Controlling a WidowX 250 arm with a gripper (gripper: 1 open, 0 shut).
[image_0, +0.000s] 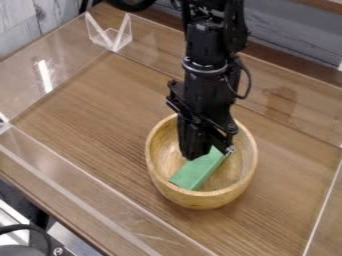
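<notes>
A light wooden bowl sits on the wooden table, right of centre, with a green rectangular block lying inside it. My black gripper hangs over the back part of the bowl, just above the block's upper end, and hides part of both. The fingers look shut; whether they touch the block cannot be told.
A clear plastic object stands at the far upper left. The wooden table is otherwise clear to the left and right of the bowl. A wall runs along the back, and cables show at the lower left.
</notes>
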